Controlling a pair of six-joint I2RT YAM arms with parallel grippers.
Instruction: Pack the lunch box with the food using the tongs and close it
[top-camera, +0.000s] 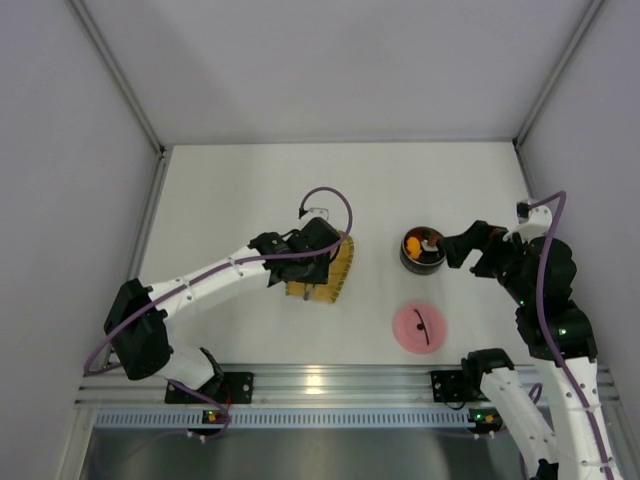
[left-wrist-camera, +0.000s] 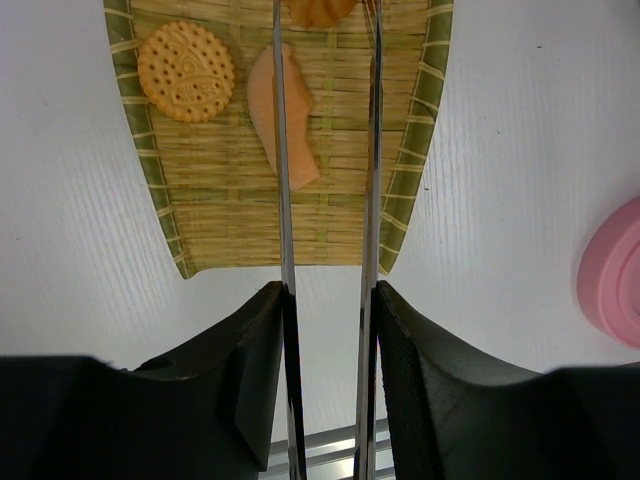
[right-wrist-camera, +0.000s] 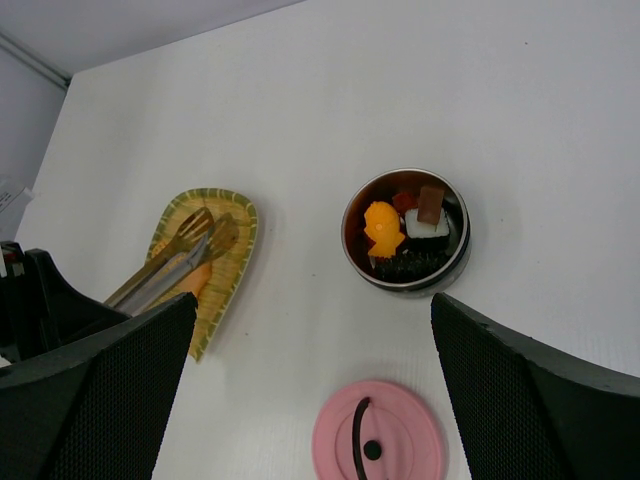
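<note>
My left gripper is shut on metal tongs (left-wrist-camera: 370, 210), whose two long arms stand apart over the woven tray (left-wrist-camera: 220, 250). On that tray lie a round biscuit (left-wrist-camera: 187, 72), a pale orange piece (left-wrist-camera: 268, 110) and, at the top edge between the arms, an orange-brown piece (left-wrist-camera: 320, 10). Whether the tongs touch it cannot be told. A round dark lunch box (right-wrist-camera: 352, 255) stands uncovered, holding an orange piece (right-wrist-camera: 382, 222), a brown piece (right-wrist-camera: 430, 205) and a white one. Its pink lid (right-wrist-camera: 410, 425) lies nearer the front. Empty and open, my right gripper (top-camera: 463, 245) hangs right of the box.
Bare white table (top-camera: 230, 180) surrounds the tray and stretches behind the box. A metal rail (top-camera: 330, 385) runs along the front edge. Between tray and box the surface is clear.
</note>
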